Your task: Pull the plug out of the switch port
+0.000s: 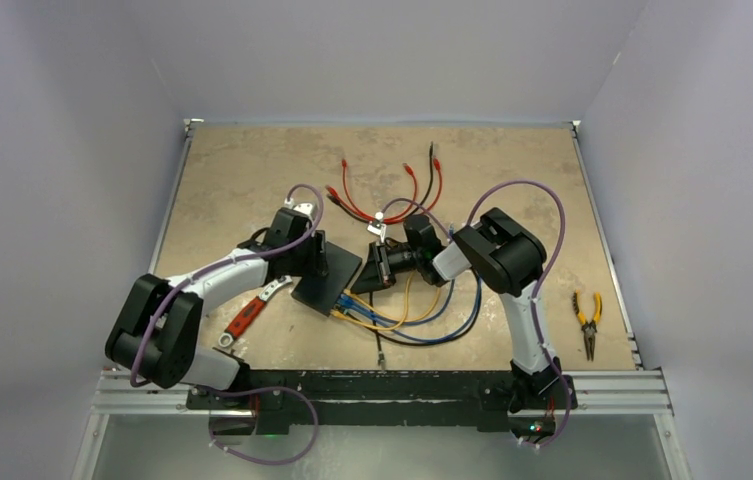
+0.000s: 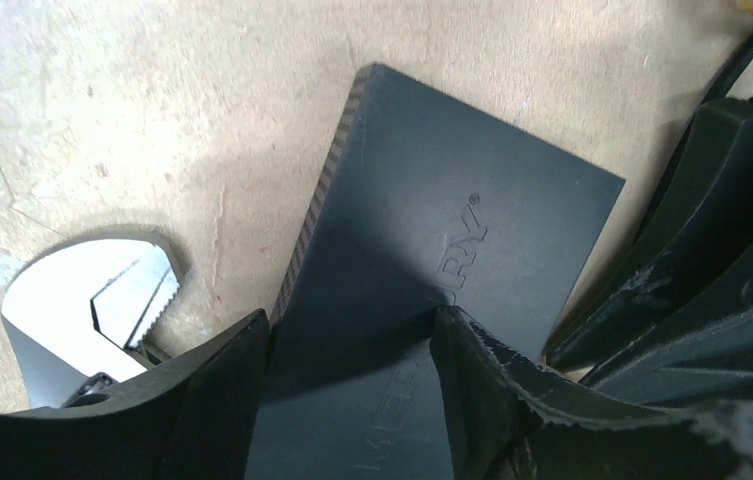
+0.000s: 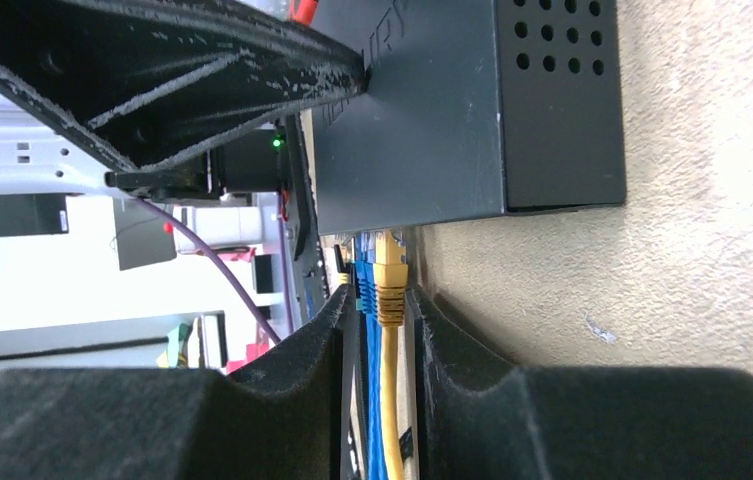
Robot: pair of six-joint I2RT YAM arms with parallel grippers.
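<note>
The dark switch box lies flat on the table, turned at an angle. In the left wrist view my left gripper is open over the box; one finger is at its vented edge, the other over its lettered top. A yellow plug and blue plugs sit against the box's side in the right wrist view. My right gripper has its fingers on either side of these plugs, part open, with a narrow gap beside the yellow one. Whether a pad touches a plug I cannot tell.
A red-handled adjustable wrench lies left of the box. Blue and yellow cables loop to its right. Red and black leads lie at the back, yellow pliers at far right. Back left is clear.
</note>
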